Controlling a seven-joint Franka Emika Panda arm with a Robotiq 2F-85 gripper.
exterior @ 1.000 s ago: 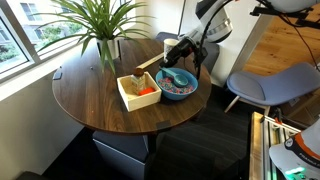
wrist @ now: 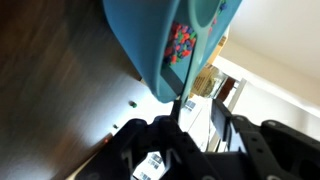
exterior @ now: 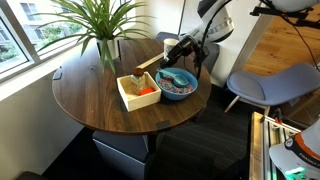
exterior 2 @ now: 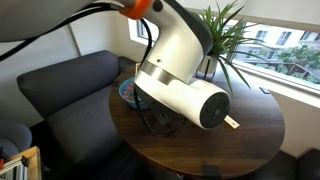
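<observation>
A blue bowl (exterior: 178, 93) holding small multicoloured pieces (wrist: 181, 42) stands near the right edge of the round dark table. A teal utensil (exterior: 172, 76) rests in it, its handle (wrist: 196, 58) running down toward my fingers in the wrist view. My gripper (exterior: 184, 62) is just above the bowl, pointing down. The black fingers (wrist: 150, 140) stand apart in the wrist view, with the handle's end close to the left one. Whether it touches that finger is hard to tell. The arm hides most of the gripper in exterior view 2.
Left of the bowl sits a light wooden box (exterior: 138, 96) with a bottle and an orange item inside. A potted plant (exterior: 106, 45) stands at the back, and a white container (exterior: 171, 46) is behind the gripper. The left of the table (exterior: 85, 105) is clear.
Over the last second the arm and gripper have shifted only slightly above the bowl. The bowl, the box and the utensil look unmoved.
</observation>
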